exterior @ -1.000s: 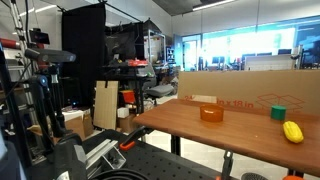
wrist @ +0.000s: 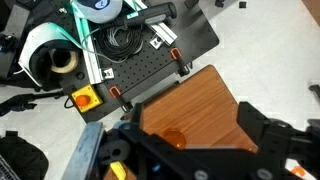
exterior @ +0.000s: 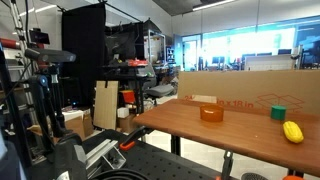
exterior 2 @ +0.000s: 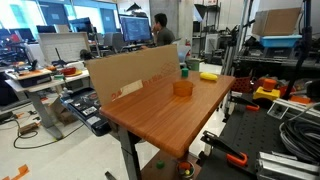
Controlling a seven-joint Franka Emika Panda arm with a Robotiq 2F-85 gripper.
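Note:
An orange bowl [exterior: 211, 113] stands upright on the brown wooden table [exterior: 180, 121]. To its right are a green cup-like object [exterior: 278, 112] and, nearer the front edge, a yellow oblong object [exterior: 293, 132]. From the other side, the second exterior view shows the orange bowl [exterior 2: 183, 89], the green object [exterior 2: 184, 73] and the yellow object [exterior 2: 208, 76]. My gripper appears only in the wrist view, open and empty, high above the table. Below it the orange bowl [wrist: 175, 137] is partly covered by the gripper body, and a bit of the yellow object [wrist: 118, 170] shows.
A tall cardboard panel [exterior: 235, 88] stands along the far side of the table. Beside the table is a black platform [wrist: 135, 72] with coiled cable [wrist: 120, 40] and a yellow box with a red button [wrist: 86, 99]. Much of the tabletop is bare.

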